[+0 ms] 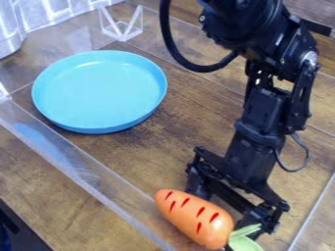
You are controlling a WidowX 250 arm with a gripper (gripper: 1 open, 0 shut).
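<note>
An orange toy carrot [195,216] with red stripes and pale green leaves lies at the bottom of the view, close to the clear panel. My black gripper [233,203] is low on the wooden surface just behind the carrot, its fingers partly hidden by it; whether they are open or shut on it I cannot tell. A light blue plate [100,91] lies empty at the upper left.
A clear panel [59,162] runs diagonally along the left edge of the wooden surface [147,159]. A white draped cloth [11,25] and a small clear holder [120,22] are at the back left. Bare wood separates plate and carrot.
</note>
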